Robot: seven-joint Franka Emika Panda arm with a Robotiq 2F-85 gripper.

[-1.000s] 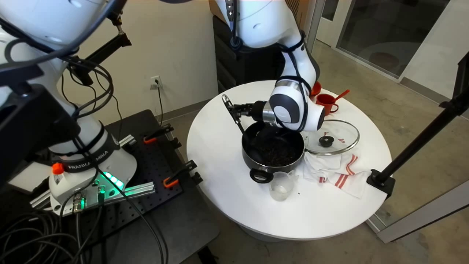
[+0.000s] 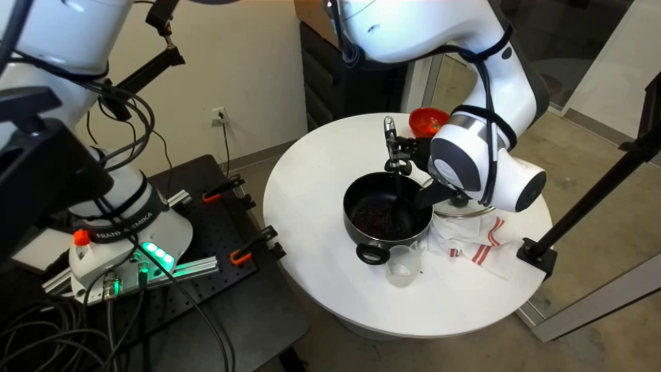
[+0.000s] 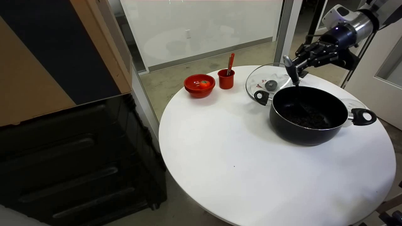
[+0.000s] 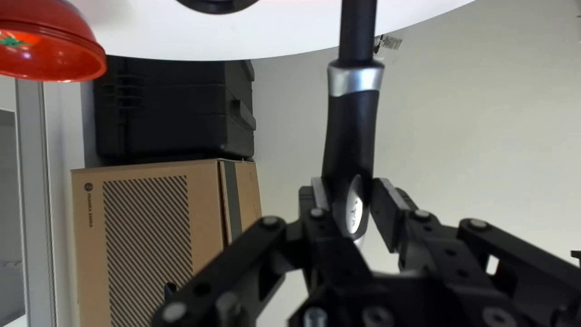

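Observation:
My gripper is shut on the handle of a black utensil point(image 4: 352, 131) with a silver collar. In exterior view 1 the utensil's handle point(image 2: 390, 133) stands nearly upright, and its dark head point(image 2: 403, 217) is down inside the black pot point(image 2: 358, 232). Dark bits point(image 3: 311, 117) cover part of the pot's floor. Seen in exterior view 2, my gripper point(image 3: 296, 69) is above the pot's rim, on the lid's side. The utensil's head is hard to tell from the dark interior there.
A glass lid point(image 3: 270, 85) rests beside the pot, near a striped white towel point(image 2: 477, 238). A clear cup point(image 2: 403, 266) stands close to the pot's front handle. Red bowls point(image 3: 194, 90) with a tomato point(image 3: 204, 84) and a red mug point(image 3: 226, 80) are farther off. Much white tabletop point(image 3: 233, 150) is bare.
In exterior view 1 my arm has swung right, carrying the utensil. Its head has crossed from the pot's left side to the right, and the handle is more upright. The pot has shifted slightly.

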